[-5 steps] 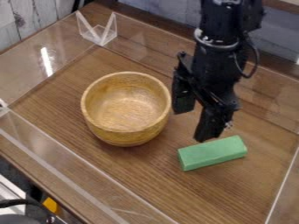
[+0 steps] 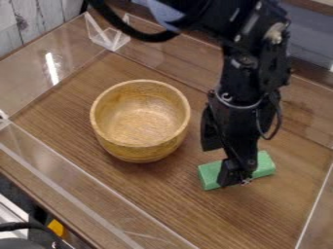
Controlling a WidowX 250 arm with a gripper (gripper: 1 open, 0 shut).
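My black gripper [image 2: 229, 142] hangs open at the centre right, its fingers reaching down over a green rectangular block [image 2: 256, 167] that lies flat on the wooden table [image 2: 156, 209]. The near finger overlaps the block in the view, hiding part of it; whether it touches cannot be told. To the left of the gripper stands a round yellow-tan bowl [image 2: 136, 114], which looks empty.
The table's raised left and back edges are visible, with a clear plastic piece [image 2: 104, 29] at the upper left. Bare wood lies in front of the block and to the left of the bowl. A dark cable shows at the bottom left corner.
The gripper has moved down and toward the front, from above and behind the green block to over it. The bowl and block look unmoved.
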